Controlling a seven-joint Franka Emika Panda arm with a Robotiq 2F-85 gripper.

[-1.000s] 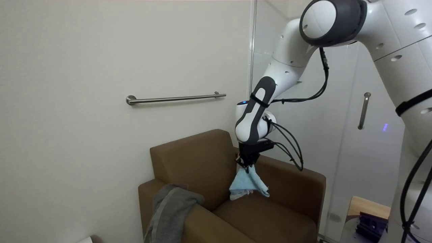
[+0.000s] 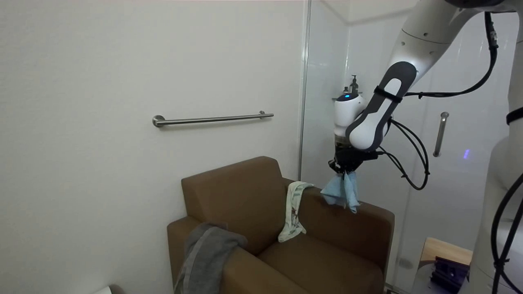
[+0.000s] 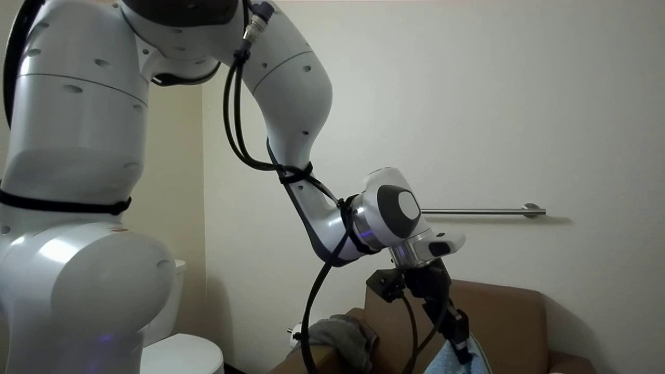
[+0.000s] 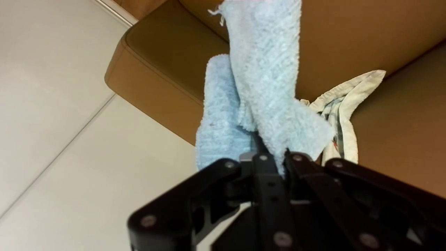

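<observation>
A light blue cloth [image 2: 341,190] hangs from my gripper [image 2: 344,171], which is shut on it above the chair's right armrest in exterior view 1. In the wrist view the cloth [image 4: 267,71] spreads out from between the fingers, two folds showing, and covers part of the armrest. Exterior view 2 catches only the top of the cloth [image 3: 460,360] below the gripper [image 3: 462,349]. Draped over the inner side of that armrest near the backrest is a pale patterned cloth [image 2: 294,210], apart from the gripper.
The brown armchair [image 2: 323,255] stands against the wall. A grey towel [image 2: 208,252] lies over its left armrest. On the wall is a metal bar [image 2: 211,120]; a glass shower door with a handle [image 2: 440,134] stands behind the arm. The seat is clear.
My gripper has moved right and up with the blue cloth, from over the seat to over the right armrest. The patterned cloth, mostly hidden before, now shows.
</observation>
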